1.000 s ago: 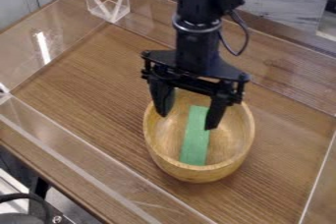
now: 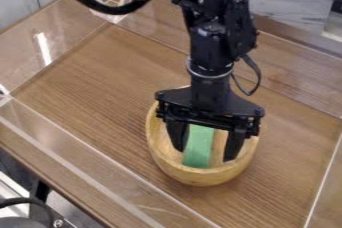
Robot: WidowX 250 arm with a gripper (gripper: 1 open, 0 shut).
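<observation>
A yellow bowl (image 2: 203, 174) sits on the wooden table, holding a green object (image 2: 199, 150) lying along its length. My black gripper (image 2: 207, 134) hangs down over the bowl, its two fingers spread open on either side of the green object, the left one near the bowl's left inner side, the right one toward its right side. Whether either finger touches the green object is hard to tell.
The wooden table (image 2: 80, 102) is clear to the left and right of the bowl. A pale panel lies at the back right. Dark cables show at the lower left edge.
My gripper has shifted and turned slightly, now centred over the green object from nearer the back of the bowl. The bowl looks about the same place.
</observation>
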